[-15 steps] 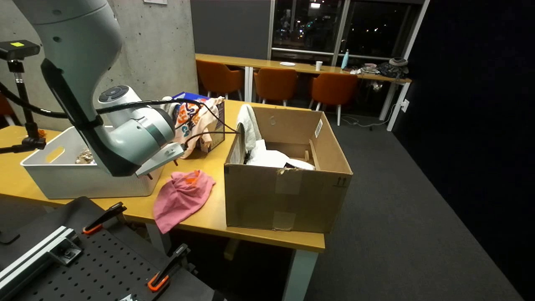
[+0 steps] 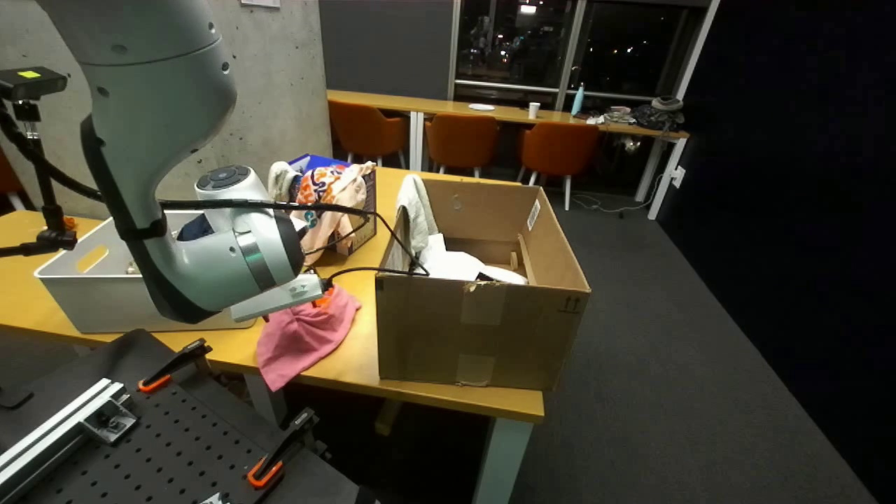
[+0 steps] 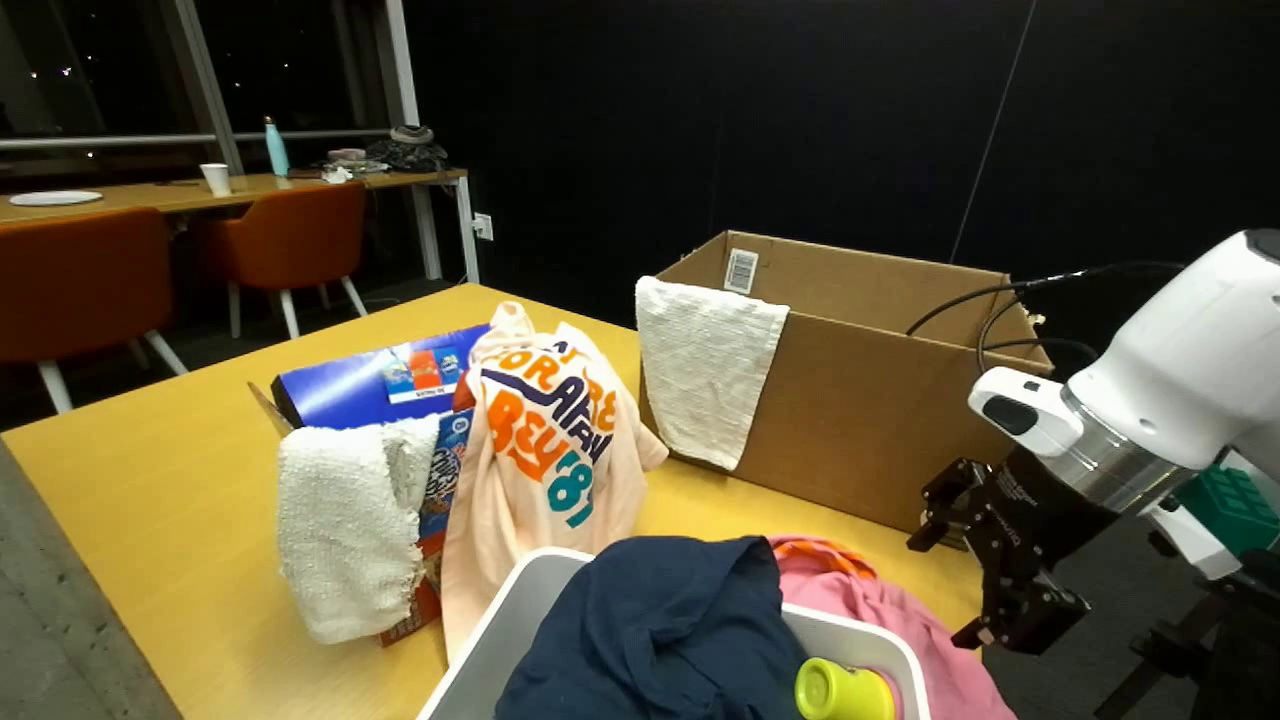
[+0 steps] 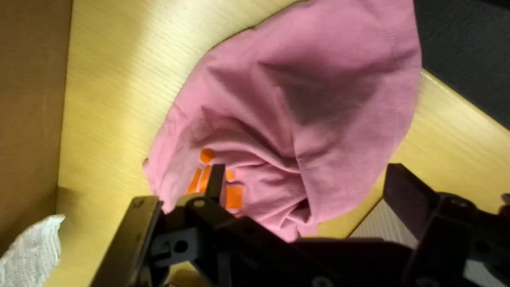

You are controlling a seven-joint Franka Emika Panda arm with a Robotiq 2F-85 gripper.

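Note:
A crumpled pink cloth point(image 2: 309, 334) with an orange print lies on the table, one edge hanging over the front. From the wrist view, the pink cloth point(image 4: 306, 105) spreads out beneath my gripper, whose fingers are wide apart with nothing held. The left finger point(image 4: 218, 184) overlaps the orange print in that view; whether it touches the fabric I cannot tell. In exterior view 2 the open gripper point(image 3: 942, 590) is above the table's edge by the pink cloth point(image 3: 918, 614), which is partly hidden there by the bin. The arm hides most of the gripper in exterior view 1.
An open cardboard box point(image 2: 479, 336) stands right of the cloth, a white towel point(image 3: 708, 366) over its rim. A white bin point(image 2: 151, 302) holding a navy cloth point(image 3: 660, 636) and a yellow cup point(image 3: 843, 691) is left. Behind, a peach shirt point(image 3: 552, 432) drapes over boxes.
My arm's wrist has come down and slightly right, bringing the gripper lower, over the pink cloth's back part. The cloth looks unmoved.

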